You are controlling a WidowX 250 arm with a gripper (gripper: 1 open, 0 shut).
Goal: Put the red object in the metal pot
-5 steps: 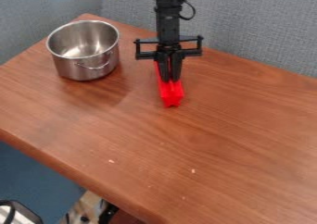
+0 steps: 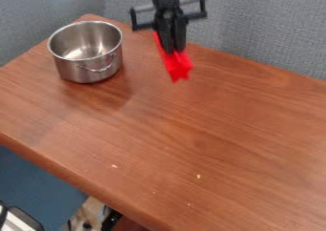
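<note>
A red block-like object (image 2: pixel 176 64) hangs in the air over the back middle of the table, tilted with its lower end toward me. My black gripper (image 2: pixel 170 46) is shut on its upper end, which the fingers partly hide. To the left of them, the shiny metal pot (image 2: pixel 87 53) stands upright near the table's back left edge. The object is beside the pot, clear of its rim.
The wooden table (image 2: pixel 192 149) is bare across its middle, front and right. A grey wall (image 2: pixel 274 30) rises along the back. Cables and dark parts (image 2: pixel 95 216) lie beyond the table's lower left edge.
The gripper has risen from the table with the red object in it. The object now sits higher in view and is more tilted. The pot has not moved.
</note>
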